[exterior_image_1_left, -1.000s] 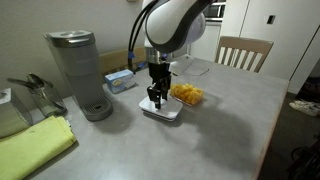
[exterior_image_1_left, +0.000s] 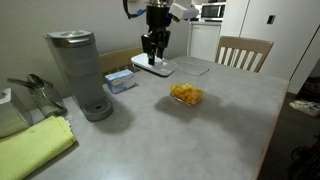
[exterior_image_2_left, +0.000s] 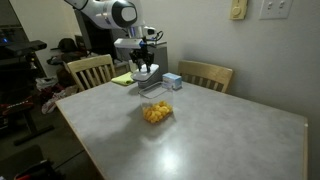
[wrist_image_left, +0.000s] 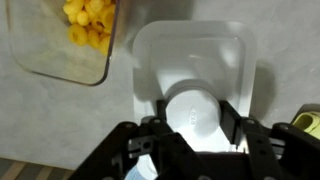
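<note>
My gripper is shut on the round white knob of a square white lid (wrist_image_left: 192, 50), a finger on either side in the wrist view. In exterior view 1 the lid (exterior_image_1_left: 153, 64) hangs tilted below my gripper (exterior_image_1_left: 156, 48), over the far part of the table. A clear container with yellow pieces (exterior_image_1_left: 187, 93) stands nearer and to the right. The wrist view puts the container (wrist_image_left: 62, 62) beside the lid, at the upper left. From exterior view 2, the lid (exterior_image_2_left: 147, 74) appears behind and above the yellow pieces (exterior_image_2_left: 156, 111).
A tall grey cylinder (exterior_image_1_left: 80, 75) and a blue-white box (exterior_image_1_left: 119, 81) stand left of the arm. A yellow cloth (exterior_image_1_left: 35, 145) lies at the near left. Wooden chairs (exterior_image_1_left: 246, 52) line the far side; the table's front area is clear.
My gripper has risen and moved back, away from exterior view 1's camera, carrying the white lid. The lid was low beside the container earlier. The container has stayed in place.
</note>
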